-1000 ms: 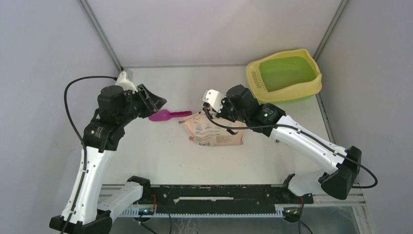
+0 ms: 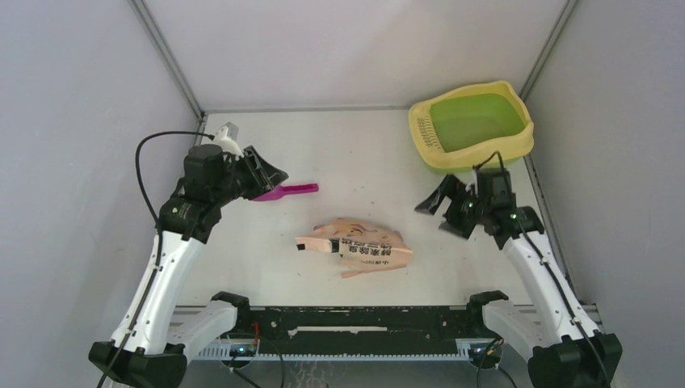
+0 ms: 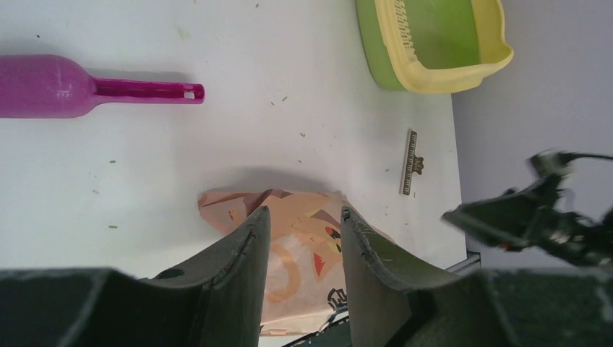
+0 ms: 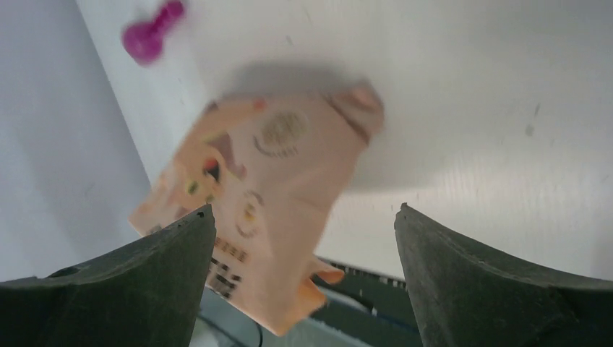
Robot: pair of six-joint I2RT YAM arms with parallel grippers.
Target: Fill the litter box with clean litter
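The pinkish litter bag [image 2: 367,242] lies crumpled at the front middle of the white table, dark printing facing up. At the back right stands the litter box [image 2: 519,144], yellow-rimmed and green inside, with no litter showing in it. A magenta scoop [image 2: 299,188] lies at the left, partly under my left gripper [image 2: 271,177]. That gripper is part open above the table, the gap between its fingers empty. My right gripper [image 2: 436,217] is open in the air right of the bag, holding nothing; its view of the bag [image 4: 282,166] is blurred.
A small dark comb-like tool [image 3: 410,163] lies on the table at the right, hidden by the right arm from above. Dark specks dot the tabletop. The table's middle back is clear, and walls close in both sides.
The right arm has swung from over the bag to the right. The bag now lies nearer the front edge, turned over. My left gripper shifted slightly right.
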